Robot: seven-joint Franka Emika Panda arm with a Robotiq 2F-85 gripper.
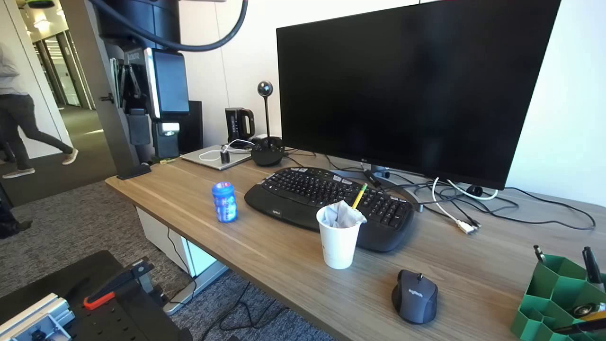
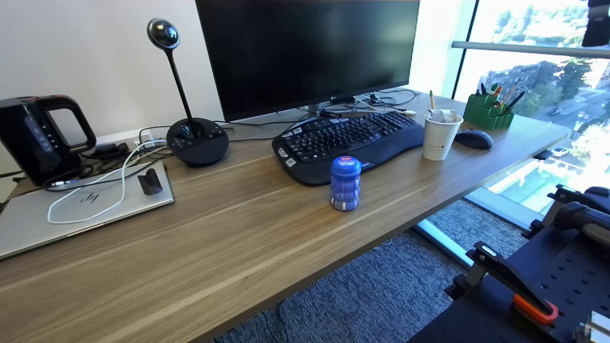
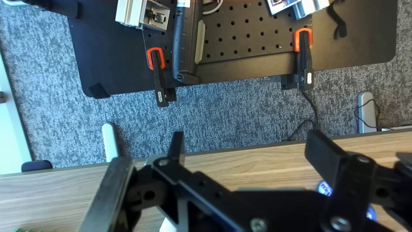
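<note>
My gripper stands open above the desk's front edge in the wrist view, its two black fingers wide apart and nothing between them. Exterior view 1 clearly shows it, at the upper left. A white paper cup (image 1: 339, 238) with crumpled paper and a yellow pencil (image 1: 359, 196) in it stands upright in front of the keyboard. To its left is an upright blue container (image 1: 225, 202); in the wrist view, the right finger partly covers the blue container (image 3: 325, 188). A green hexagonal pen holder (image 1: 554, 295) with pens is at the desk's right end.
A black keyboard (image 1: 335, 199) and a mouse (image 1: 415, 296) lie on the desk, below a large monitor (image 1: 409, 85). Loose cables run behind them. At the left are a kettle (image 2: 45, 137), a webcam stand (image 2: 197, 143) and a laptop (image 2: 23, 226). The front left desktop is clear.
</note>
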